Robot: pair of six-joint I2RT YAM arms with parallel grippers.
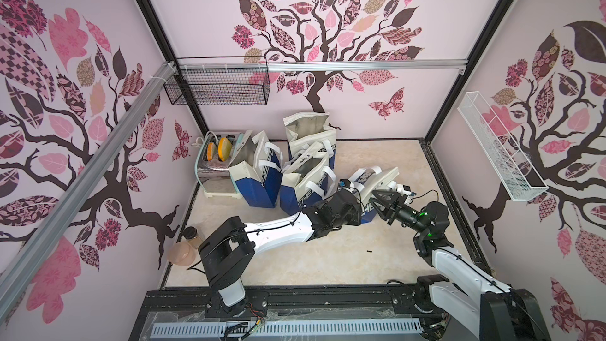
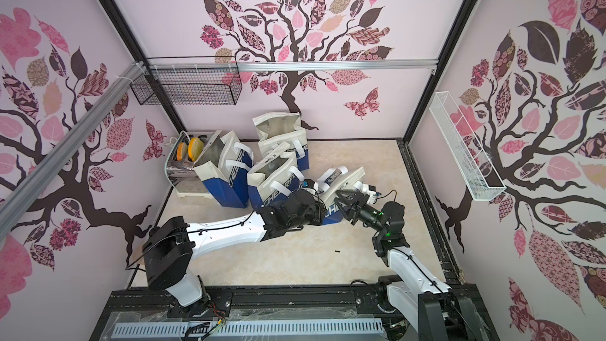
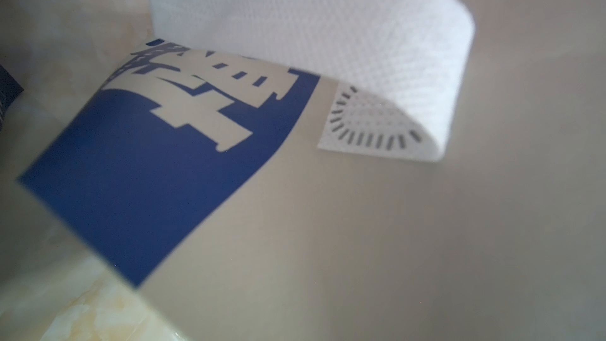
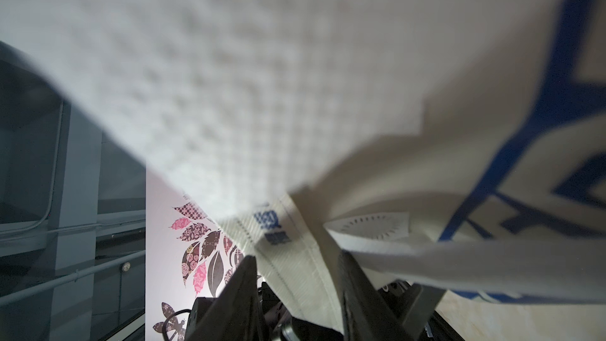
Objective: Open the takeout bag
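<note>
A blue-and-white takeout bag (image 1: 369,211) leans at the middle right of the table, its pale top folded and its white handle (image 3: 303,19) looped across it in the left wrist view. My left gripper (image 1: 350,208) is at the bag's left side; its fingers are hidden in the left wrist view, which is filled by the bag. My right gripper is at the bag's top right, open, with a white flap with blue print between or just behind its fingers and white material close over it in the right wrist view.
Several open bags (image 1: 255,186) stand at the back and left, beside a rack (image 1: 214,186) with yellow items. Jars (image 1: 181,252) stand at the front left. The front middle of the table is clear. A white wire basket (image 1: 505,151) hangs on the right wall.
</note>
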